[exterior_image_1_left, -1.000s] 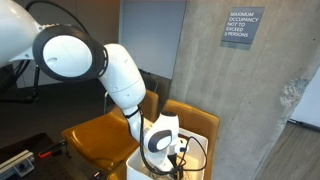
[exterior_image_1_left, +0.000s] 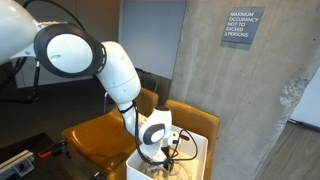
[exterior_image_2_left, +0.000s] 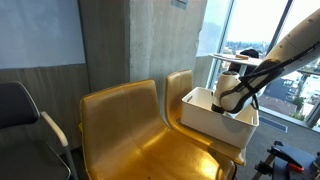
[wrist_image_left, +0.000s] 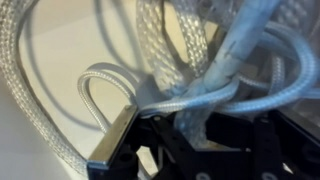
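My gripper (exterior_image_1_left: 160, 162) is down inside a white box (exterior_image_1_left: 201, 130), low in exterior view 1. In exterior view 2 the same box (exterior_image_2_left: 210, 116) stands at the right, with the arm (exterior_image_2_left: 232, 92) reaching into it. Pale braided rope (wrist_image_left: 45, 112) lies in loops in the wrist view, and a thicker pale strand (wrist_image_left: 238, 42) crosses close to the lens. The gripper's dark body fills the lower edge there. Its fingers are shut; rope crosses in front of the fingertips, and whether any strand is between them is hidden.
Tan chairs (exterior_image_2_left: 120, 120) stand beside the box, and a dark chair (exterior_image_2_left: 25, 125) is at the far left of exterior view 2. The box walls close in around the gripper. A concrete wall (exterior_image_1_left: 240, 80) rises behind.
In exterior view 1 the wrist has shifted a little to the left and up within the box over the last second. The box and chairs stay where they were.
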